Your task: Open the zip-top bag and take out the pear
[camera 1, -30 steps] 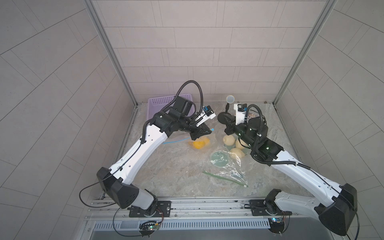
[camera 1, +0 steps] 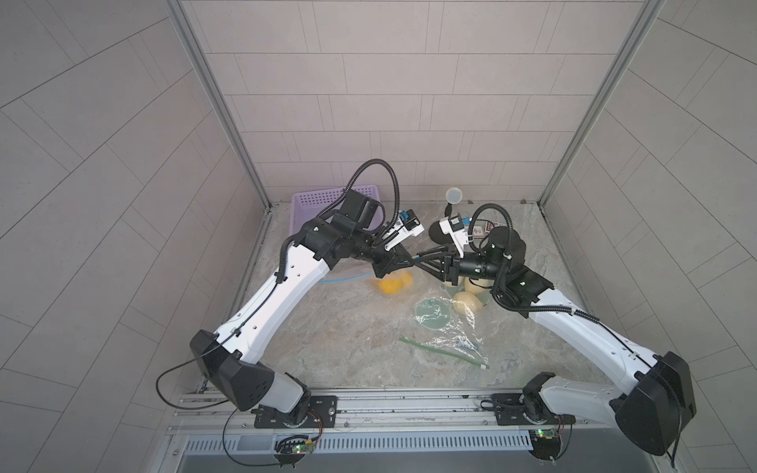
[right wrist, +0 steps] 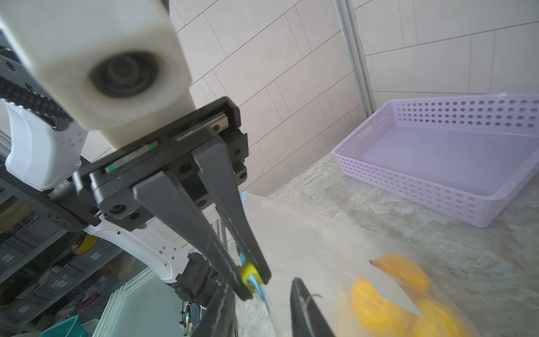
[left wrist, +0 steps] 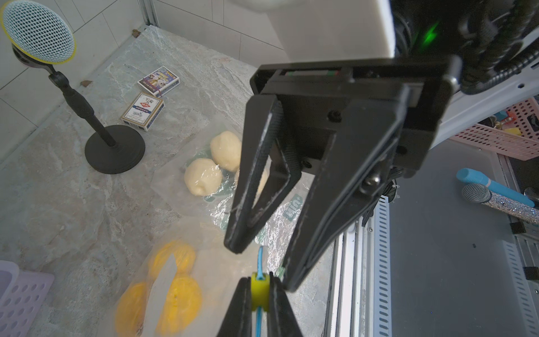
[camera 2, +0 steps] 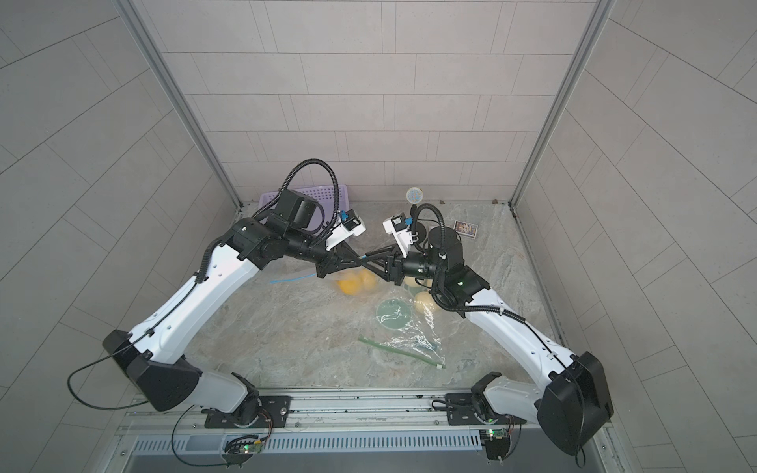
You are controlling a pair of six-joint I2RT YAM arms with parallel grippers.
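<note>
In the left wrist view my left gripper is shut on a small yellow piece [left wrist: 260, 286] of the bag's blue zip [left wrist: 260, 261]. From there the cloudy clear bag [right wrist: 320, 241] hangs down, its lower part holding several yellow fruits [right wrist: 379, 309]; I cannot tell which is the pear. Right at that held end, my right gripper stands part open. The zip runs toward the gap between its fingers, and nothing shows gripped there. Whether the zip is parted anywhere cannot be made out.
A second clear bag with a green zip [camera 1: 445, 351] and several pale round fruits [left wrist: 203, 176] lies to the right. A purple basket [right wrist: 415, 191], a black stand [left wrist: 115, 148] and small card boxes [left wrist: 143, 110] stand at the back. The front left table is bare.
My right gripper has moved left and slightly down, turned, and come up against the zip end by the left gripper. The left arm has stayed still, holding the bag.
</note>
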